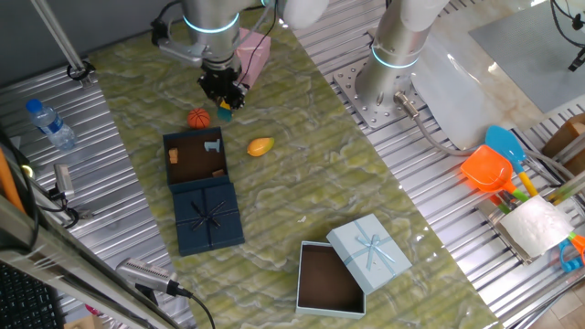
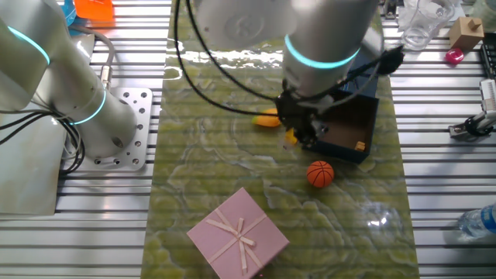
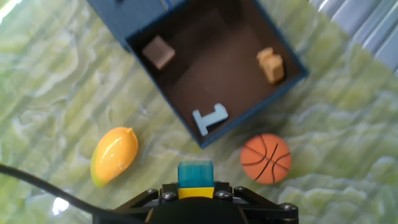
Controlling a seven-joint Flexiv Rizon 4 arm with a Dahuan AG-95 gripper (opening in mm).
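My gripper is shut on a small teal-and-yellow block [image 3: 195, 174], which shows between the dark fingers in the wrist view. In exterior view 1 the gripper [image 1: 223, 91] hangs above the green cloth, behind the open dark blue box [image 1: 194, 163]. That box holds a light-blue T-shaped piece [image 3: 210, 118], a tan figure [image 3: 271, 65] and a brown block [image 3: 158, 52]. An orange basketball [image 3: 266, 158] lies outside it, to the right of the gripper in the wrist view. A yellow mango-like fruit [image 3: 114, 155] rests to the left there.
A closed pink box [image 2: 238, 234] stands on the cloth near the arm. Toward the front is an open light-blue box [image 1: 330, 280] with its lid [image 1: 370, 253] leaning against it. My base [image 1: 377, 90] is bolted beside the cloth. The cloth's middle is clear.
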